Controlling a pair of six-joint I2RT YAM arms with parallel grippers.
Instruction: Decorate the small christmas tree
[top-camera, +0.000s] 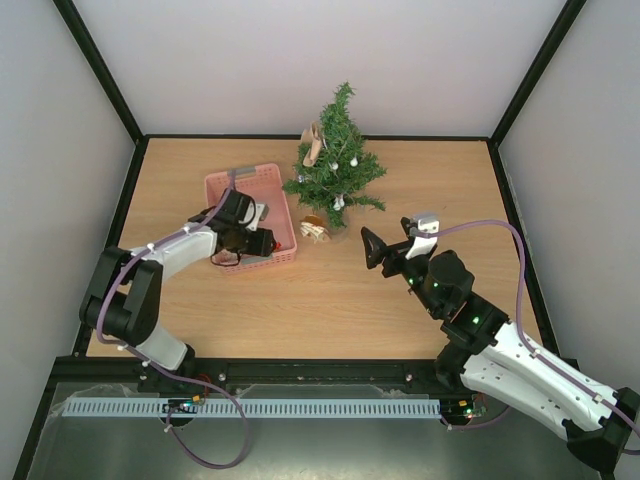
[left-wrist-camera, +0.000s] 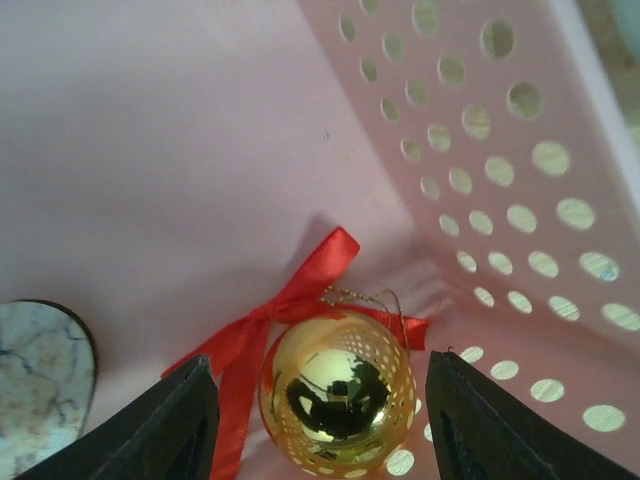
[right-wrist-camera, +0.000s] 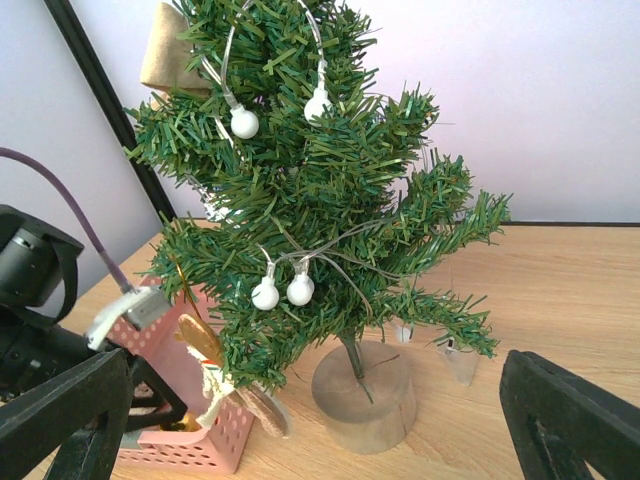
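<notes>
In the left wrist view, a shiny gold bauble (left-wrist-camera: 338, 395) with a red ribbon bow (left-wrist-camera: 285, 305) lies inside the pink basket (left-wrist-camera: 380, 200), near its perforated wall. My left gripper is partly closed around the bauble, one finger on each side; narrow gaps show beside the ball, so firm contact cannot be told. From above, this gripper (top-camera: 262, 243) reaches into the basket's front right part. The small green tree (top-camera: 340, 160) stands behind, bearing some ornaments. My right gripper is open and empty, facing the tree from the front right.
A round marbled piece (left-wrist-camera: 40, 385) lies left of the bauble in the basket. A brown ornament with string (top-camera: 314, 229) is low at the tree's front left. White bulbs (right-wrist-camera: 265, 293) hang on the branches. Clear table (top-camera: 300, 310) stretches across the front.
</notes>
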